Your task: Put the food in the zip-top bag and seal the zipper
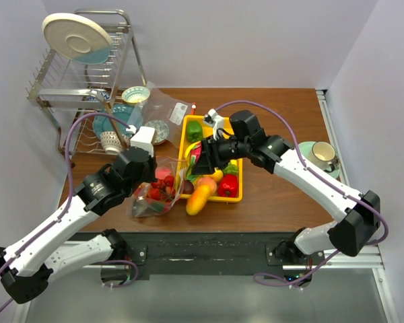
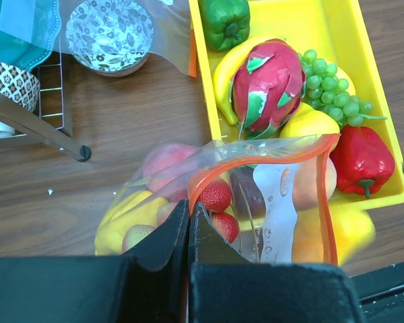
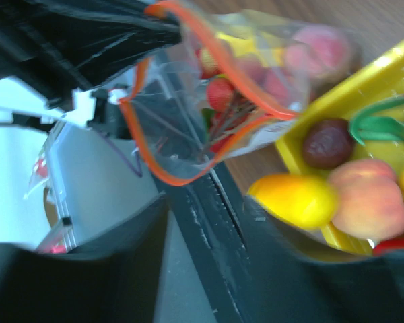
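Observation:
The clear zip bag (image 1: 143,207) with an orange rim (image 2: 328,222) gapes toward the tray. Strawberries (image 2: 215,195), a peach (image 2: 167,165) and yellow fruit show inside. My left gripper is shut on the bag's rim. A yellow-orange mango (image 1: 198,200), blurred in the left wrist view, appears over the tray's near left edge, outside the bag; whether it touches anything I cannot tell. My right gripper has a gap between its blurred fingers, and the mango shows to one side, not in that gap.
The yellow tray (image 2: 380,108) holds a dragon fruit (image 2: 269,84), grapes (image 2: 331,91), a red pepper (image 2: 361,158) and a green pepper (image 2: 224,21). A dish rack (image 1: 60,92) stands back left. Cup (image 1: 323,155) is at right. Table between tray and cup is clear.

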